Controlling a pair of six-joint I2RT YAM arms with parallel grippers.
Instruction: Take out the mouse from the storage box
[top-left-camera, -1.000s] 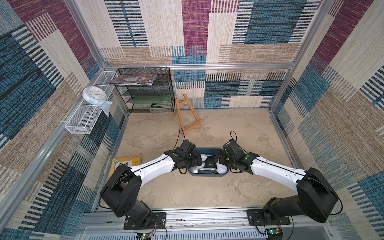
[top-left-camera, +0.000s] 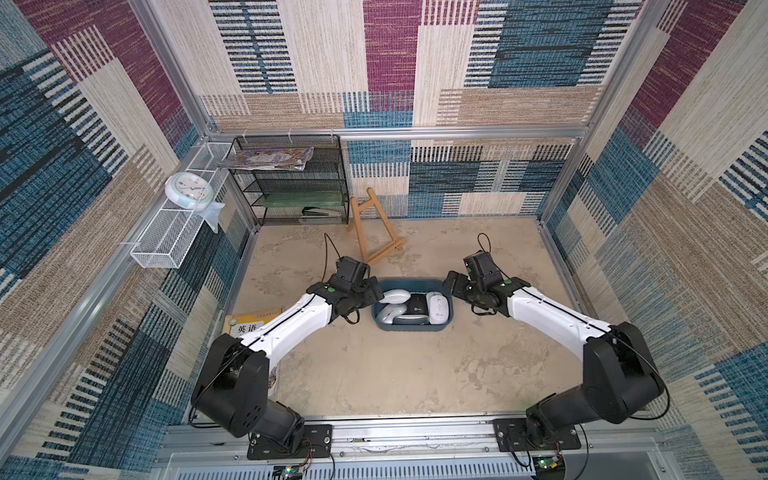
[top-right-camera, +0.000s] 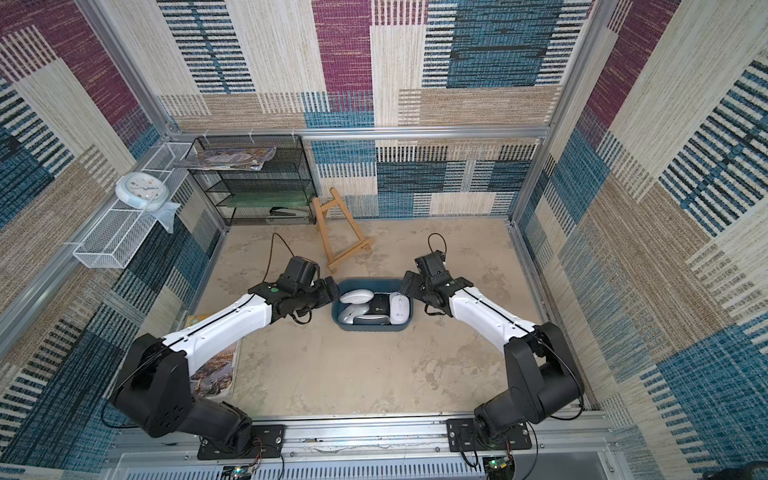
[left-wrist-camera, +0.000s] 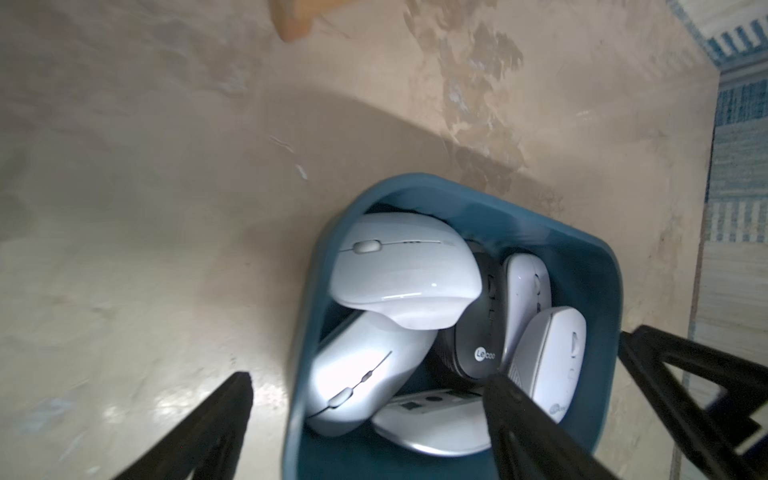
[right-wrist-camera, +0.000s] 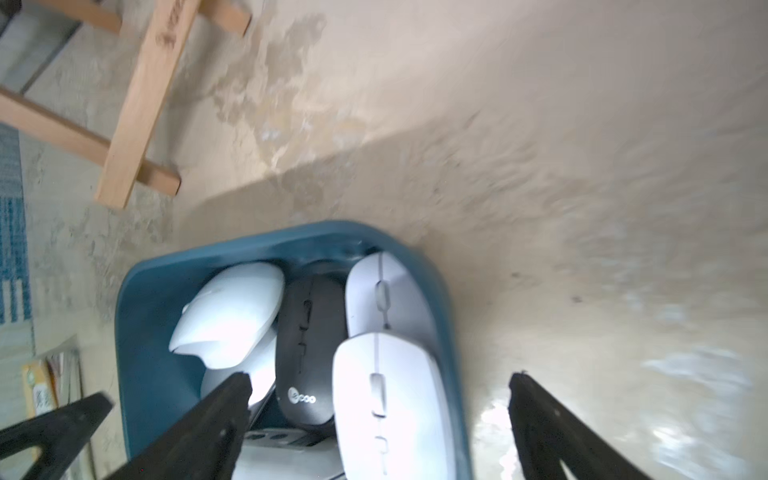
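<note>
Between my two arms the dark blue storage box (top-left-camera: 413, 328) sits on the table, holding several computer mice. The left wrist view shows a big white mouse (left-wrist-camera: 408, 268) lying on top of a silver-grey mouse (left-wrist-camera: 360, 368) at the box's left end. A black mouse (left-wrist-camera: 480, 336) is in the middle, with a white mouse (right-wrist-camera: 392, 408) at the right end. My left gripper is open over the left rim, nothing between its fingers. On the opposite side, my right gripper stands open around the right rim and white mouse, apparently above them and gripping neither.
A wooden easel (top-left-camera: 376, 228) stands behind the box, near a black mesh rack (top-left-camera: 288, 180). At far left a yellow book (top-left-camera: 252, 321) lies partly under the left arm. The table's front and right are clear.
The box has shifted slightly back and left. Both grippers have moved back and outward from over its ends, uncovering more of the mice.
</note>
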